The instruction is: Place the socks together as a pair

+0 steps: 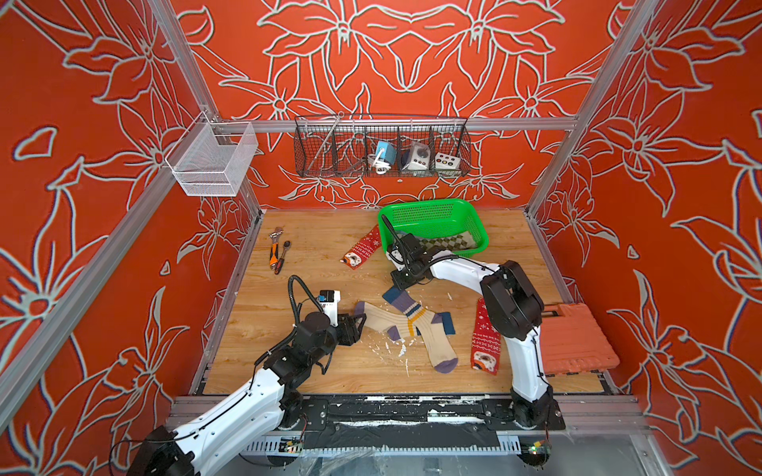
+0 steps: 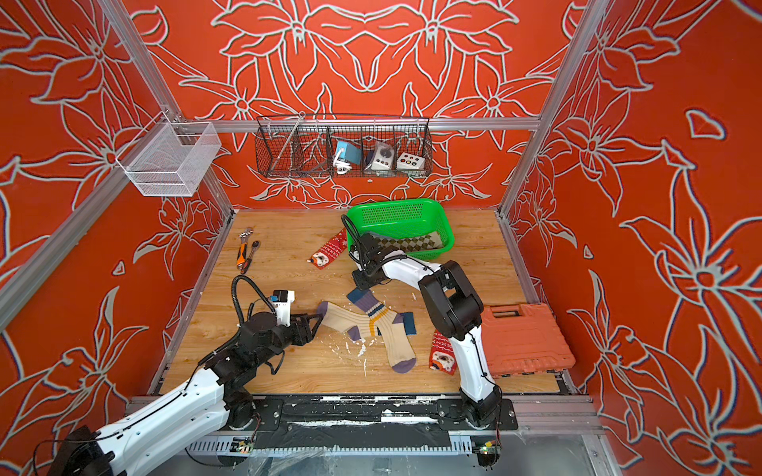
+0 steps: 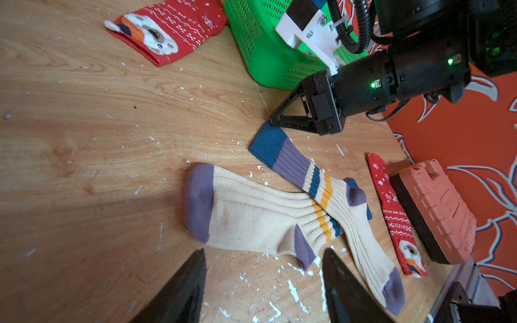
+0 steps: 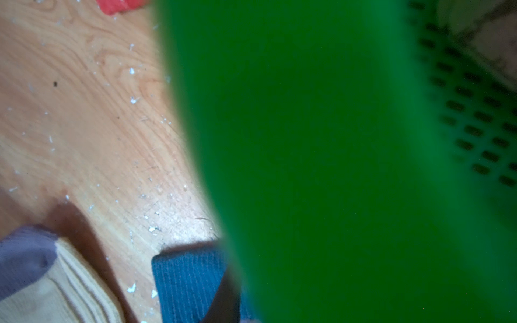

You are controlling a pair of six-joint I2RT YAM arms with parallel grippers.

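Two cream socks with purple toes and blue-yellow cuffs overlap mid-table: the upper sock [image 1: 436,346] runs diagonally, the lower sock [image 3: 242,215] crosswise beneath. My left gripper [image 1: 358,328] stands open at the lower sock's left end, nothing between its fingers. My right gripper is at the blue cuff of the upper sock; whether it touches or grips the cloth cannot be told. A red bear sock [image 1: 361,250] lies at the back, another [image 1: 485,355] at the right.
A green basket [image 1: 428,208] holding a checked sock stands at the back, close behind my right gripper. An orange case [image 1: 579,341] occupies the right; tools lie at the left. The left-centre table is fairly clear.
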